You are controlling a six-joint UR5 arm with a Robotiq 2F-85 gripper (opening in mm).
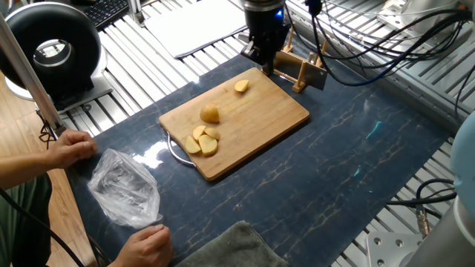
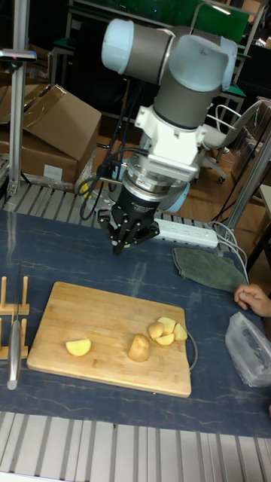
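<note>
My gripper (image 1: 267, 70) hangs high above the table, well away from a wooden rack (image 1: 300, 78) that holds a broad-bladed knife (image 2: 13, 358). In one exterior view the gripper (image 2: 119, 248) is above the table beyond the cutting board (image 2: 72, 309). No object shows in its fingers, and their spacing is unclear. On the board lie a large potato piece (image 1: 210, 113), a cluster of cut chunks (image 1: 208, 144) and a lone wedge (image 1: 241, 86) towards the rack.
A person's hands (image 1: 74, 146) rest on either side of a clear plastic bag or tub (image 1: 125, 189). A grey cloth (image 1: 234, 248) lies at the front edge. Cables (image 1: 386, 55) loop beside the arm. Dark tabletop right of the board is clear.
</note>
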